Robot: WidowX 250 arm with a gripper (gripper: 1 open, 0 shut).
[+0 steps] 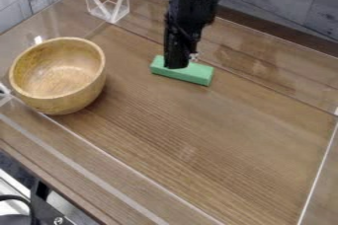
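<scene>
My black gripper (181, 49) hangs at the top centre of the camera view, just above a flat green block (192, 73) lying on the wooden table (199, 155). The arm comes down from the top edge. Whether the fingers are open or shut is too small to tell, and I cannot tell if they touch the block.
A large empty wooden bowl (55, 86) stands at the left. A small clear plastic stand (109, 4) sits at the back left. The front and right of the table are clear.
</scene>
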